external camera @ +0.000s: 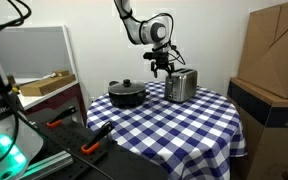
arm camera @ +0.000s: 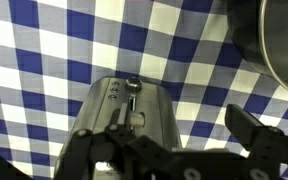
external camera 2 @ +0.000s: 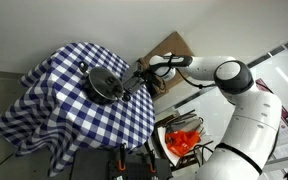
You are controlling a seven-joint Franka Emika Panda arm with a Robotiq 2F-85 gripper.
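Observation:
A silver toaster (external camera: pixel 182 87) stands on the checked tablecloth, toward its back right side. My gripper (external camera: pixel 164 74) hangs by the toaster's upper left end, its fingers open. In the wrist view the toaster's end face lies below the gripper, with a lever slot and a small dark knob (arm camera: pixel 133 82). Wide-spread black fingers (arm camera: pixel 252 135) show nothing held between them. A dark lidded pot (external camera: pixel 127 93) sits left of the toaster; part of its rim (arm camera: pixel 269 45) shows at the upper right of the wrist view.
The blue-and-white checked tablecloth (external camera: pixel 174 130) is bare in front of the pot and toaster. Brown boxes (external camera: pixel 274 80) are stacked at the right. Two black-and-orange clamps stand near the front edge at left.

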